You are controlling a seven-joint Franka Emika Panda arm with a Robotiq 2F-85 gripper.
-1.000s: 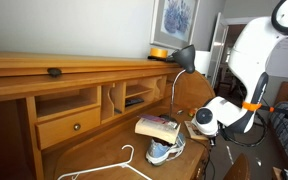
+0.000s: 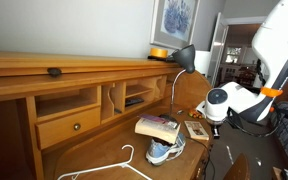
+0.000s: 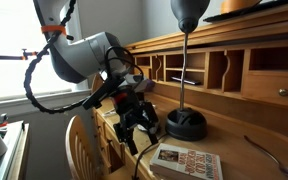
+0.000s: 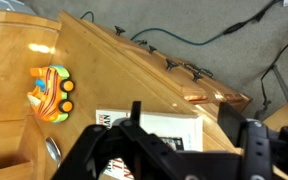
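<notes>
My gripper is open above the near edge of the wooden desk, with nothing held between its fingers. A book point(image 4: 114, 122) with a pale cover lies flat on the desk below it, partly hidden by the gripper. The same book point(image 3: 187, 161) shows beside the lamp in exterior view 2. An orange and yellow striped toy car point(image 4: 51, 93) with dark wheels rests further left in the wrist view.
A desk lamp point(image 3: 185, 122) stands behind the book. A sneaker point(image 2: 164, 151) with another book point(image 2: 158, 127) against it and a white hanger point(image 2: 106, 166) occupy the desktop. A spoon point(image 3: 274, 157) lies near the shelves. A dark cable point(image 4: 209, 40) crosses the floor.
The arm has risen and shifted to the right in exterior view 1, uncovering more of the book by the lamp. The sneaker and hanger have stayed put.
</notes>
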